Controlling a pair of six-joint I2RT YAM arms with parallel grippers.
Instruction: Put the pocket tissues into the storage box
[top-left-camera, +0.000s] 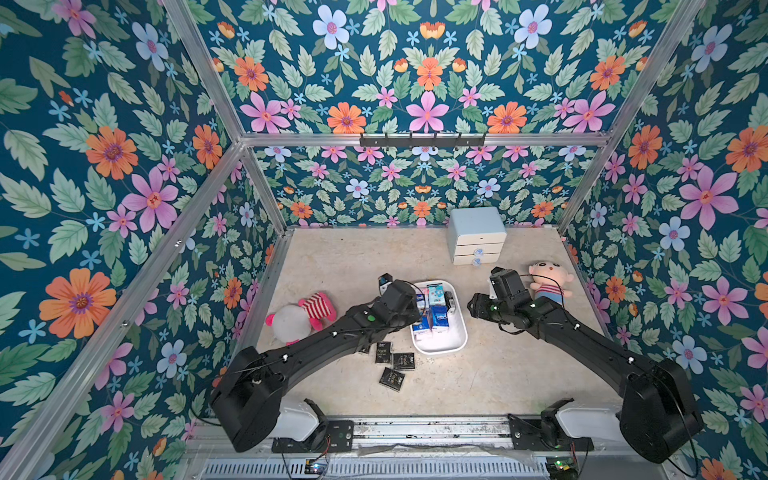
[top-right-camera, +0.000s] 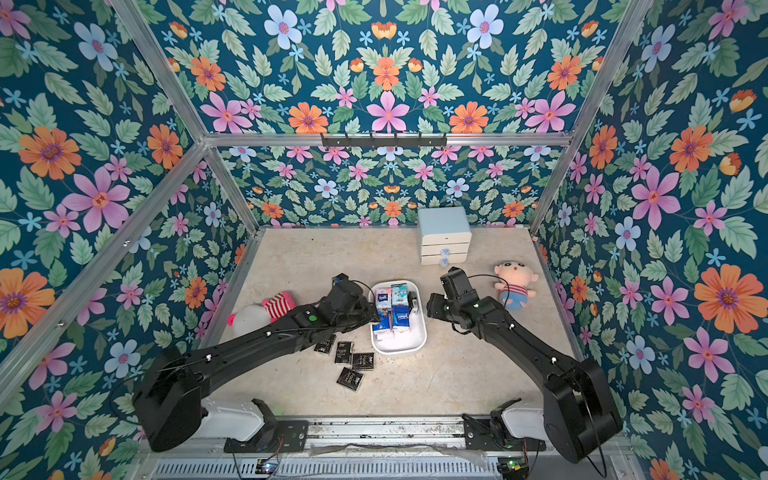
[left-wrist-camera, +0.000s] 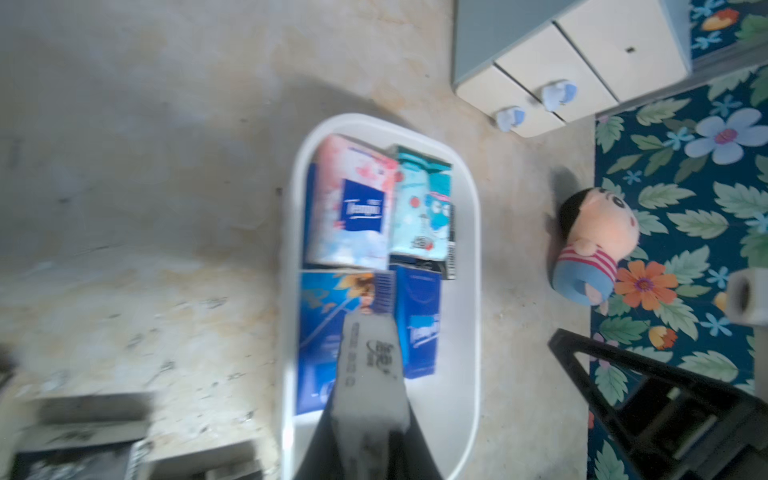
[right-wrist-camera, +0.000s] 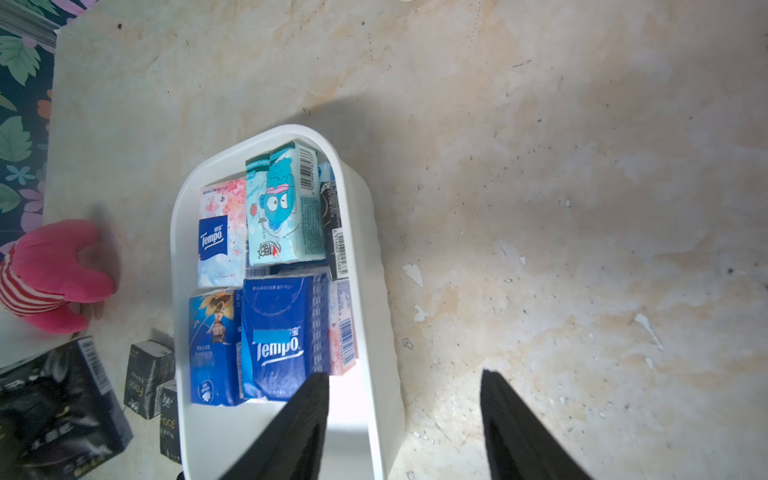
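My left gripper is shut on a pocket tissue pack (left-wrist-camera: 369, 372), whose greyish end with print faces the left wrist camera. In the right wrist view, this held pack (right-wrist-camera: 68, 404) looks black and sits left of the storage box. The white storage box (left-wrist-camera: 472, 320) contains a pink-white pack (right-wrist-camera: 222, 228), a teal pack (right-wrist-camera: 276, 208), blue packs (right-wrist-camera: 276, 340) and a dark one along its right wall. Several black tissue packs (top-left-camera: 392, 379) lie on the table left of the box. My right gripper stands open, empty, on the box's right side.
A blue-and-white drawer unit (top-left-camera: 477, 236) stands at the back. On the right sits a doll (top-right-camera: 514, 284); on the left, a pink-and-grey plush toy (top-left-camera: 300, 316). Bare white floor (right-wrist-camera: 344, 432) shows at the box's near end.
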